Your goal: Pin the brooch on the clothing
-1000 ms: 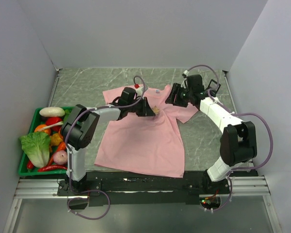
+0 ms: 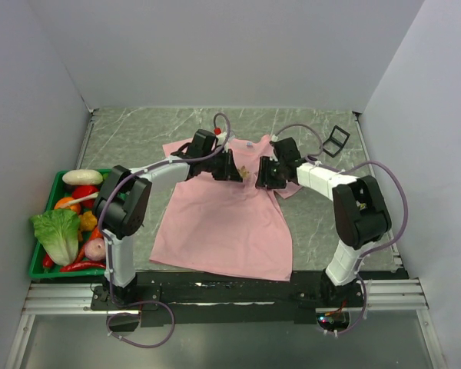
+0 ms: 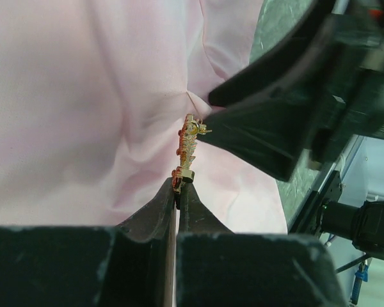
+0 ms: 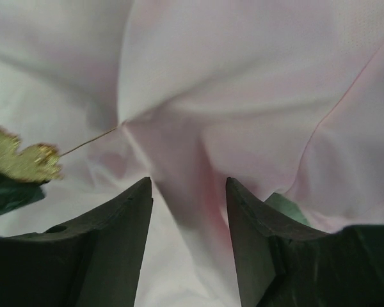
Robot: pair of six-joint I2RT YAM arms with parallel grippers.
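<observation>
A pink shirt [image 2: 215,231] lies spread on the grey table. My left gripper is shut on a gold brooch held over the cloth; in the right wrist view the brooch [image 4: 22,157] shows at the left edge, its thin pin reaching a fold in the fabric. My right gripper stands open above that fold, just right of the brooch, with pink cloth beneath and between its fingers. In the top view both grippers meet near the shirt's upper middle.
A green basket [image 2: 38,261] of vegetables stands at the left. A small dark frame-like object [image 2: 336,141] lies at the back right. Bare table [image 2: 123,131] shows around the shirt, and grey walls enclose the sides.
My right gripper has come down and toward the front-left, closer to the brooch and cloth. My left gripper has shifted only slightly.
</observation>
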